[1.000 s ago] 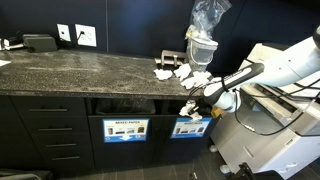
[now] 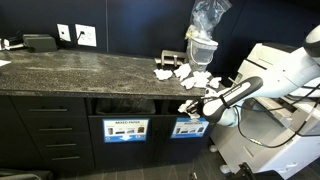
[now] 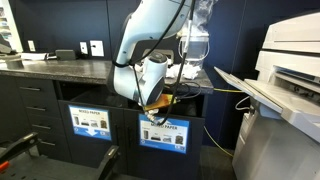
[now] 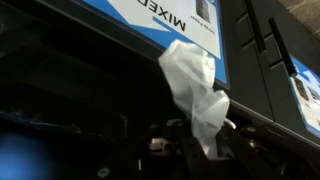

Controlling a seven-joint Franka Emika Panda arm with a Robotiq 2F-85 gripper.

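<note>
A crumpled white paper [image 4: 194, 86] is pinched in my gripper, which is shut on it at the bottom of the wrist view. In exterior view 1 the gripper [image 2: 193, 106] is at the front of the right-hand bin opening, just below the counter edge, with white paper around its tip. Exterior view 2 shows the paper [image 3: 155, 118] at the right bin's opening, just above its blue mixed-paper label [image 3: 165, 133]. The fingers themselves are mostly hidden by paper and shadow.
More crumpled white papers [image 2: 183, 71] lie on the dark countertop [image 2: 90, 72] beside a clear bag-lined container [image 2: 202, 50]. Left of the gripper is another open bin with a blue label [image 2: 125, 128]. A white machine with trays [image 3: 285, 85] stands to the right.
The arm has shifted slightly at the right bin opening. White paper stays at the gripper's tip throughout.
</note>
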